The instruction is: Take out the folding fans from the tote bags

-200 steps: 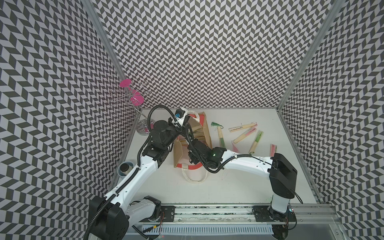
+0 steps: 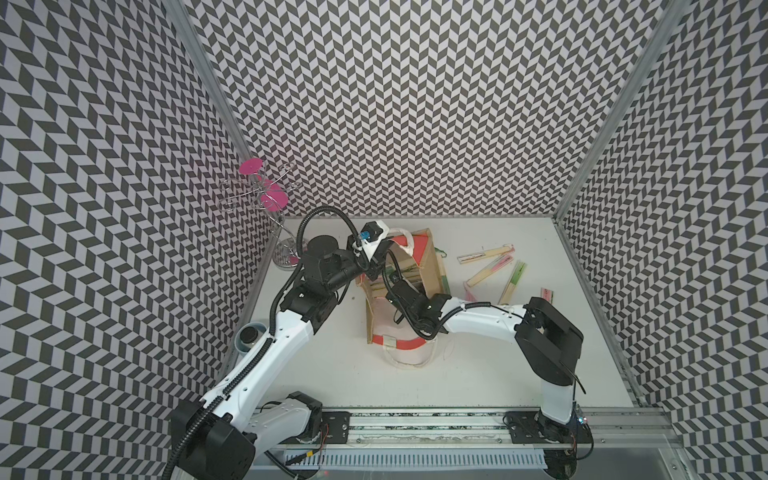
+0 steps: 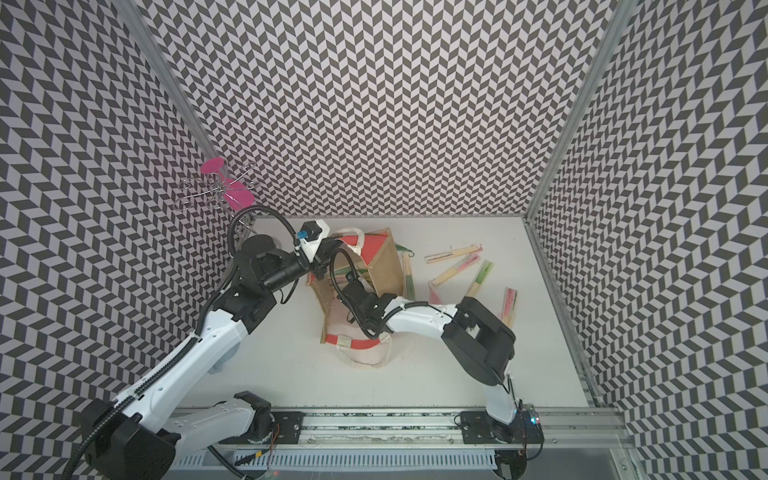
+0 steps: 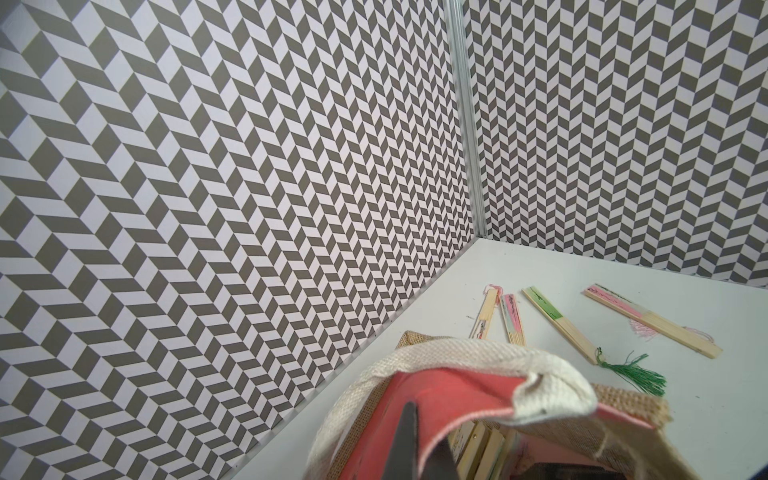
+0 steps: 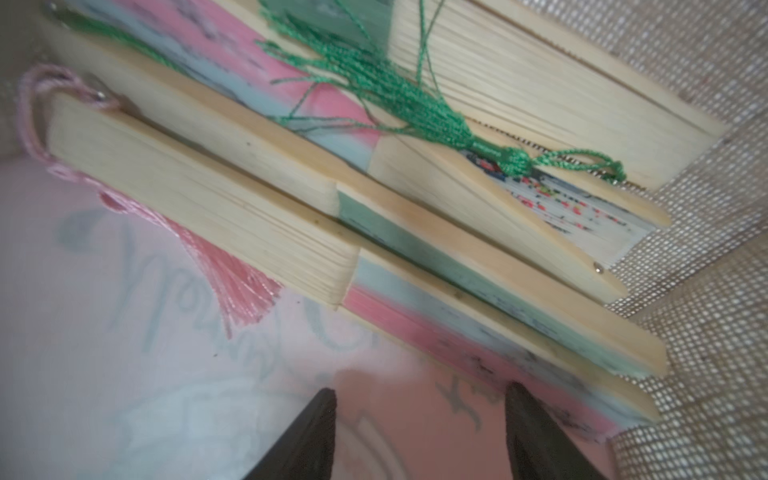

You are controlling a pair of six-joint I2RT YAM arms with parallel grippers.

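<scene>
The burlap tote bag (image 2: 432, 272), with red bands and white handles, stands mid-table with its mouth towards the cameras. In the left wrist view my left gripper is shut on the bag's red-lined rim (image 4: 472, 392). My right gripper reaches inside the bag, its fingers apart and nothing between them. Just ahead of them several folding fans (image 5: 240, 200) lie stacked against the burlap wall, one with a pink tassel (image 5: 232, 280), another with a green tassel (image 5: 416, 108). In the top views the arms cover much of the bag's inside.
Several folded fans, among them a green one (image 4: 560, 316) and a pink one (image 4: 648, 320), lie loose on the table right of the bag. A pink-disc metal stand (image 2: 272, 200) and a blue cup (image 2: 249, 336) are at the left. The front table is clear.
The bag has shifted right along with my left gripper, its mouth now closer to the loose green-tasselled fan. My right arm has moved slightly and still reaches into the bag.
</scene>
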